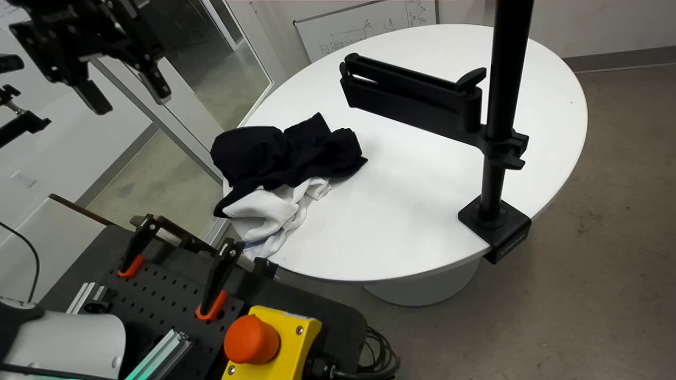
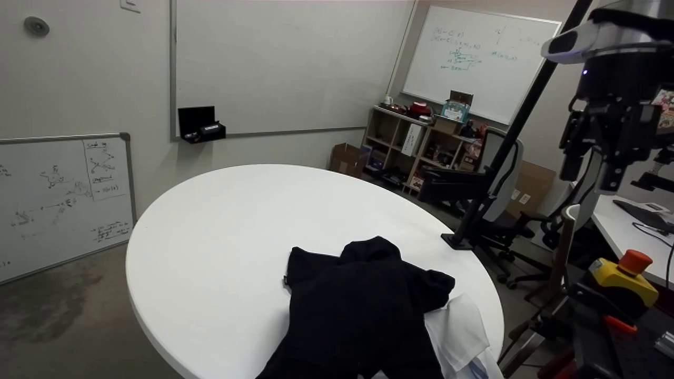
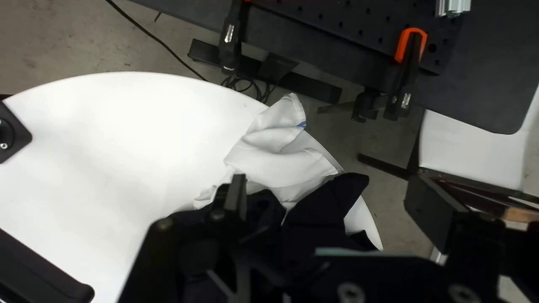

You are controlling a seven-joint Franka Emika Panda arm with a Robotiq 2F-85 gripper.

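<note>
A rumpled black cloth, which looks like a garment, lies near the edge of the round white table. Partly beneath it is a white cloth with a bit of blue at its edge. In the second exterior view the black cloth spreads toward the camera, the white cloth showing at its right. My gripper hangs high at the upper left, well above the table and apart from both cloths. Its fingers stand wide open with nothing between them. From the wrist, the white cloth reaches over the table edge; my gripper hides part of the black cloth.
A black pole with a folded arm is clamped at the table's edge. The dark bench beside the table carries clamps and a yellow box with a red button. Much of the white tabletop is clear.
</note>
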